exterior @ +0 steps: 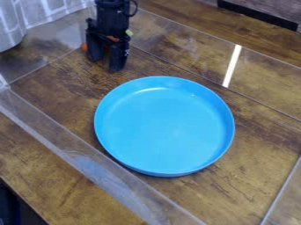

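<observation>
My dark gripper (108,51) is low over the wooden table near the back left. Small orange and greenish bits of an object show behind and beside its fingers, mostly hidden by them; I cannot tell what it is or whether it is held. A large round blue plate (165,125) lies on the table at the centre, in front of the gripper and apart from it.
Clear panels border the table (259,105) at the left and right. A white crumpled cloth or plastic (10,22) is at the top left. The wood right of the plate and at the front left is bare.
</observation>
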